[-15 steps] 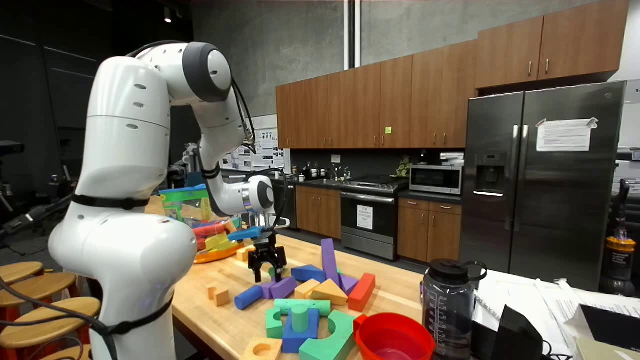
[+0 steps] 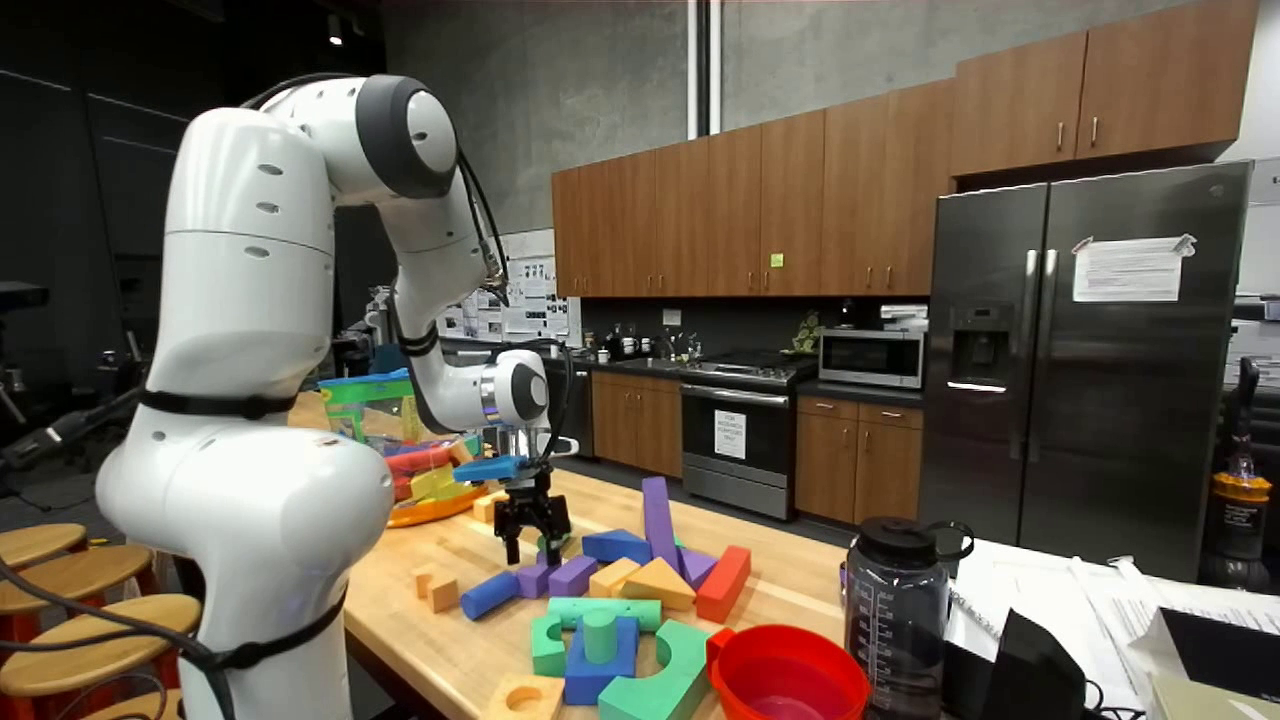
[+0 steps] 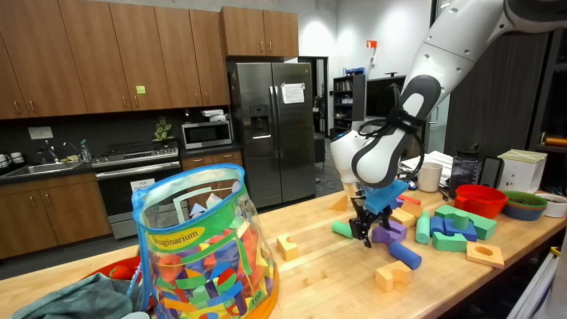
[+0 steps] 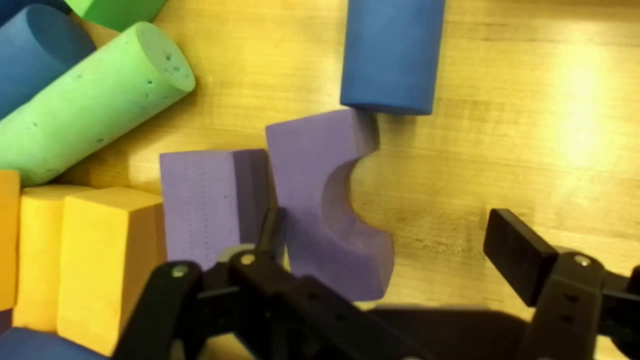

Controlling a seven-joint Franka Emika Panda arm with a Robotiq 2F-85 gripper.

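Observation:
In the wrist view a purple arch block (image 4: 312, 204) lies on the wooden table, its curved notch facing right. Another purple block (image 4: 201, 204) rests along its left side. My gripper is open around the arch. Its left finger (image 4: 273, 231) stands close by the arch's left side, while the right finger (image 4: 519, 258) is over bare wood, well apart from the notch. The end of a blue cylinder (image 4: 393, 54) meets the arch's top corner or lies very near it. Exterior view 2 has my gripper (image 3: 369, 231) low over the table beside the purple blocks (image 3: 390, 232).
Yellow blocks (image 4: 96, 258) and a green cylinder (image 4: 102, 102) crowd the left side of the wrist view. A red bowl (image 2: 792, 678) and a black bottle (image 2: 896, 612) stand at the near end. A clear bag of blocks (image 3: 204, 260) occupies the other end.
The gripper has shifted slightly to the left in exterior view 1. The blue cylinder also lies a little farther left, and the purple blocks near it have moved slightly.

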